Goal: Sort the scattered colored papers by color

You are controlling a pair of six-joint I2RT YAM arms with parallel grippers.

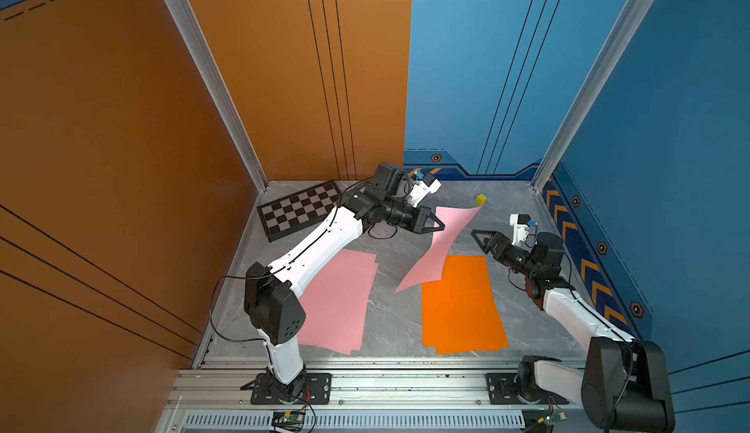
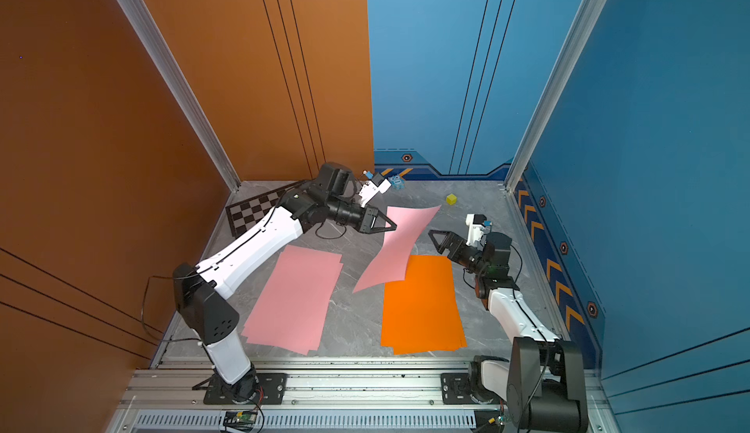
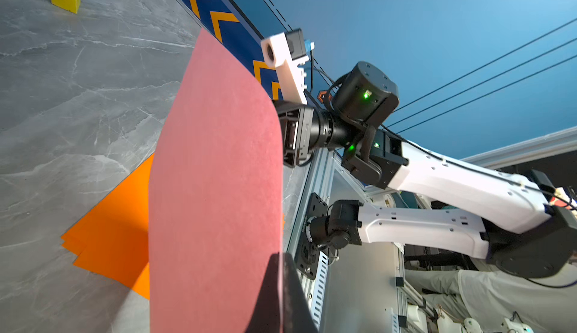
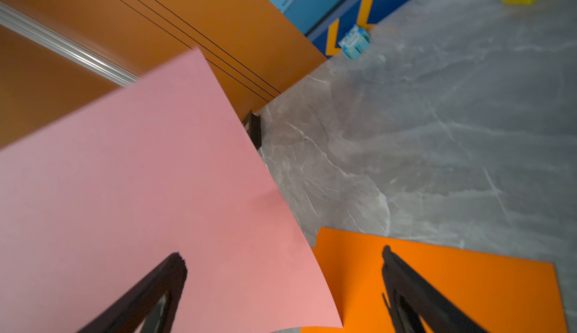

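A pink sheet [image 1: 440,241] hangs in the air from my left gripper [image 1: 439,227], whose fingers are shut on its left edge near the top; in the left wrist view it fills the middle. Below and partly behind it, a stack of orange sheets [image 1: 463,308] lies on the table. Another pink stack [image 2: 290,296] lies at the left, partly under my left arm in the top left view. My right gripper [image 1: 480,240] stands open just right of the hanging sheet, apart from it in both top views.
A checkered board [image 1: 299,206] lies at the back left, a yellow cube [image 1: 481,198] and a small blue block [image 2: 397,183] at the back. Grey table [image 2: 492,206] shows bare around the cube and between the stacks.
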